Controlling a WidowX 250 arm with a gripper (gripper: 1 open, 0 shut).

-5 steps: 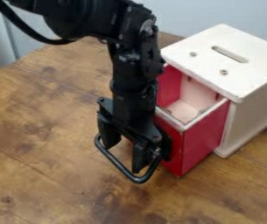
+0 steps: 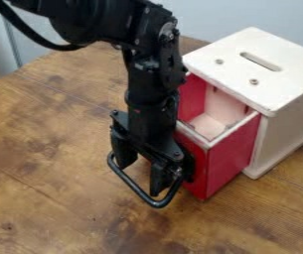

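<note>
My black gripper points down at the centre of the view, low beside the red drawer front at its left. A white wooden box with a slot and two knobs on top stands at the right, its red drawer pulled out toward the left. The drawer's pale interior shows no object in the part visible; the arm covers some of it. The fingertips are hard to make out against the dark housing, so I cannot tell whether they are open or shut.
The wooden tabletop is clear to the left and in front. A pale wall runs behind the table.
</note>
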